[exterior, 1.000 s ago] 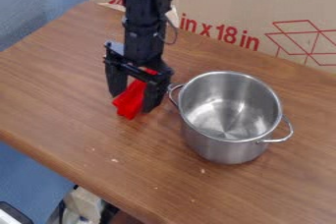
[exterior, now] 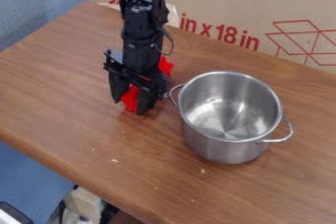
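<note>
My black gripper (exterior: 137, 88) is down at the middle left of the table, shut on a red object (exterior: 164, 66) that is mostly hidden behind the fingers and arm; bits of red show at its right and below. A steel pot (exterior: 226, 138) with two wire handles stands upright just to the right of the gripper.
The wooden table (exterior: 66, 110) is bare to the left and in front. A cardboard panel (exterior: 250, 12) with red print stands behind it. At the lower left, past the table edge, are blue surfaces and some small items.
The gripper has shifted slightly left and closed further over the red object, so less red shows below it. The pot is unmoved.
</note>
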